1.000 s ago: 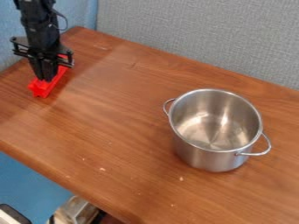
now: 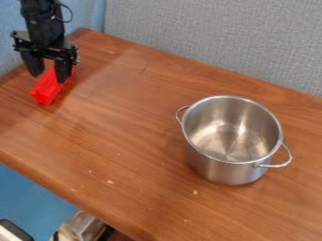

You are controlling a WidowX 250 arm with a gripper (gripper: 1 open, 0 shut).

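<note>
A red object [image 2: 48,88] lies on the wooden table near its far left edge. My black gripper [image 2: 48,66] hangs over it at the upper left, its fingers just above or at the object's back end; whether it grips anything is unclear.
A steel pot [image 2: 232,139] with two side handles stands on the right of the table. The middle is clear. A grey wall runs behind, and blue floor shows past the lower left edge.
The gripper has shifted slightly left and up, uncovering more of the red object. The pot has stayed put.
</note>
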